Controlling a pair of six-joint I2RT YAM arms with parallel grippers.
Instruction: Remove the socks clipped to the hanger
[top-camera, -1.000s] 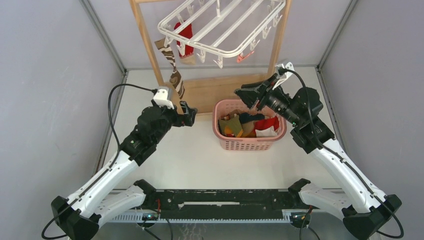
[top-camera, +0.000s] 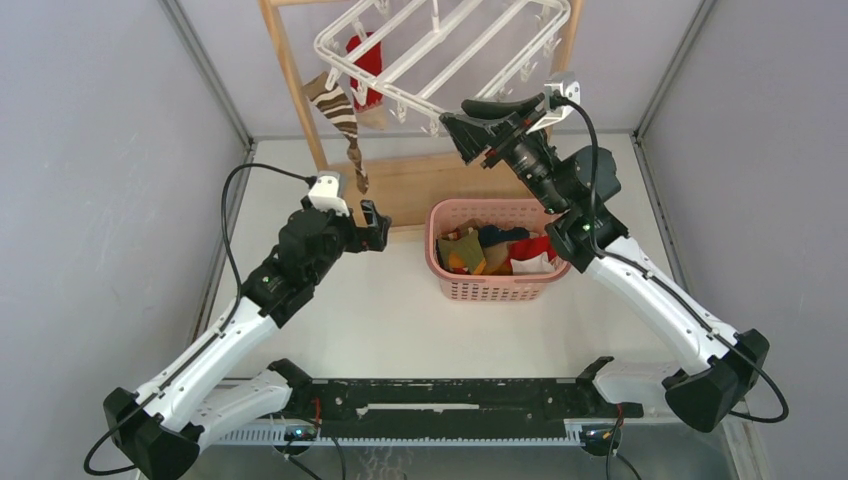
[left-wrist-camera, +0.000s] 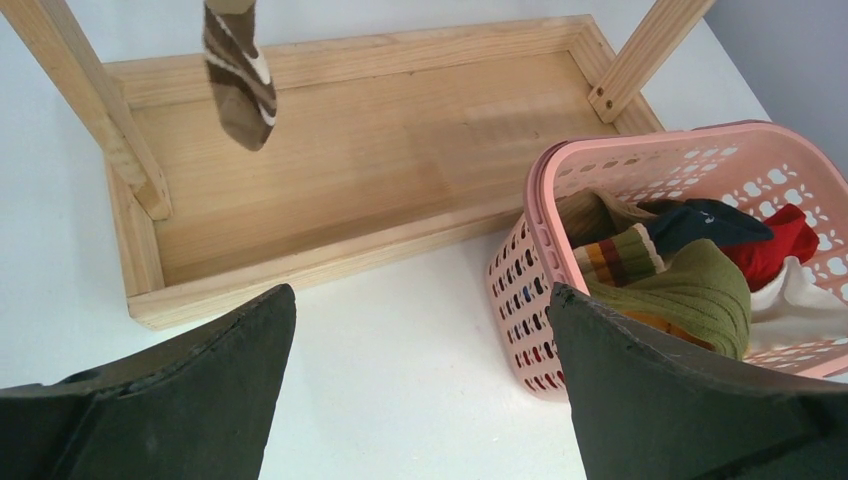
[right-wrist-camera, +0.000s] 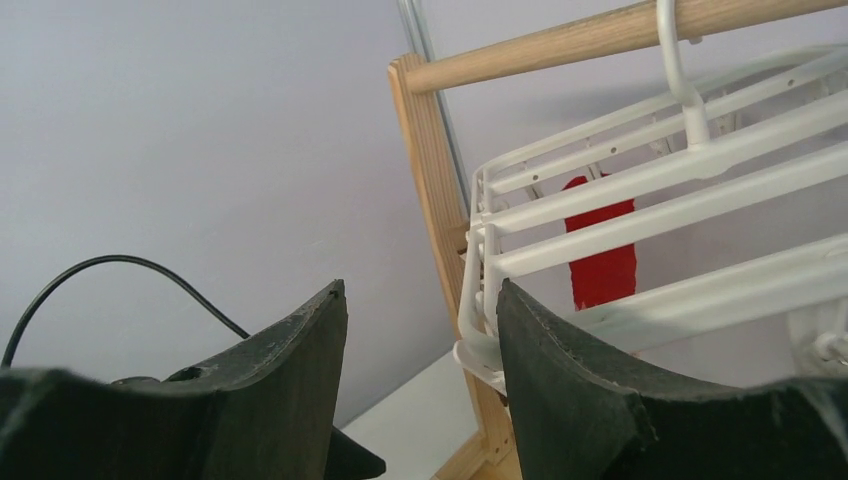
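The white hanger (top-camera: 433, 40) is at the top of the top view. From its left side hang a red sock (top-camera: 367, 60) and a brown-striped sock (top-camera: 333, 100); the striped sock's lower end (left-wrist-camera: 240, 85) also shows in the left wrist view. My left gripper (top-camera: 378, 228) stands open below and right of the striped sock, nothing between its fingers. At the hanger's front right part, hiding its corner from above, my right gripper (top-camera: 454, 113) is part open. In the right wrist view its right finger (right-wrist-camera: 560, 390) overlaps the hanger's near corner, the gap holds nothing, and the red sock (right-wrist-camera: 603, 250) shows beyond the bars.
A pink basket (top-camera: 490, 290) with several socks stands on the white table, below the right arm. The wooden stand (top-camera: 292, 85) carries the hanger, its posts on either side and its base (left-wrist-camera: 380, 130) behind the basket. Table in front of the basket is clear.
My right arm has moved up and left toward the hanger, its fingers spreading apart. The striped sock has swung a little. My left arm has stayed nearly still.
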